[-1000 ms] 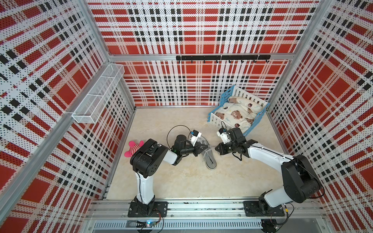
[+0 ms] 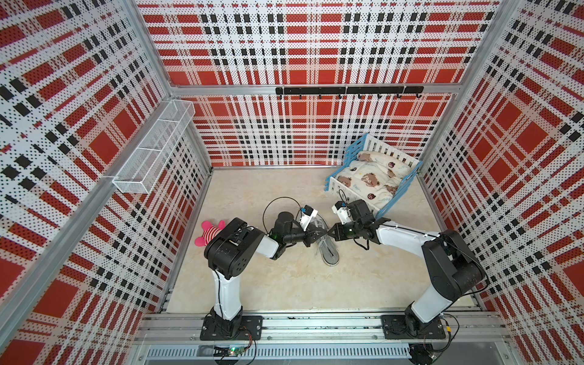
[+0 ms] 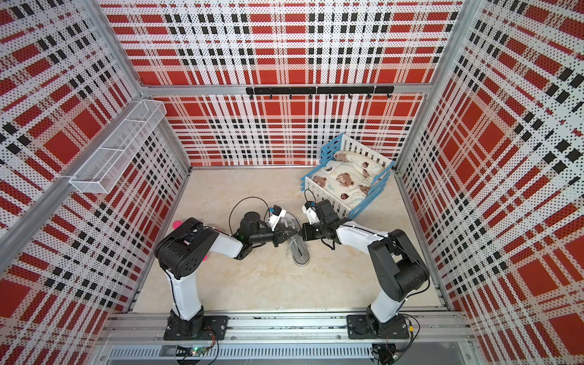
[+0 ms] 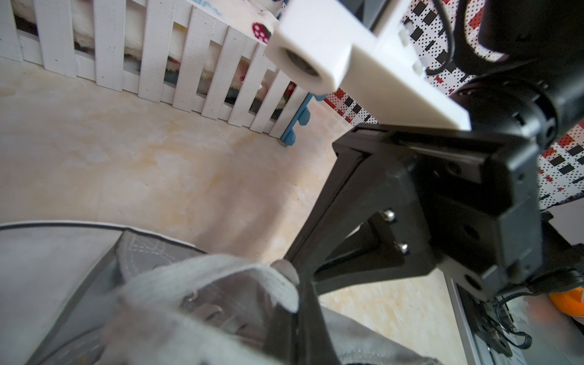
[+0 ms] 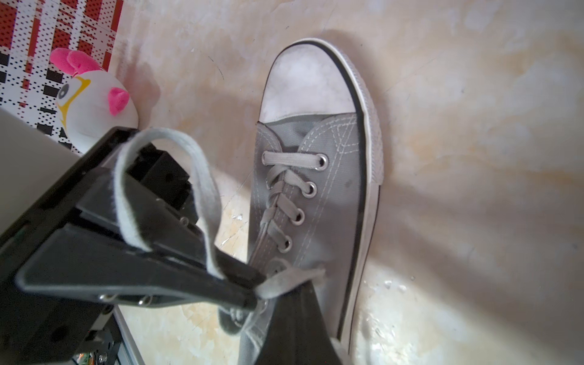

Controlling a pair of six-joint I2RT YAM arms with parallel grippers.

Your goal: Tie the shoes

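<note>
A grey canvas sneaker with white toe cap lies on the floor between my arms, beneath both grippers. My left gripper and my right gripper meet over the laced upper, fingertips close together. In the right wrist view a white lace loop stands up over the left gripper's fingers, and another lace piece crosses at the right fingertips. Both grippers are shut; whether lace is pinched between either pair of fingers is hidden.
A blue-and-white doll bed with a bear blanket stands at the back right. A pink striped plush toy sits at the left behind my left arm. The front middle floor is clear.
My right arm and gripper have moved leftward, closing in on the left gripper over the shoe. The left gripper has barely moved.
</note>
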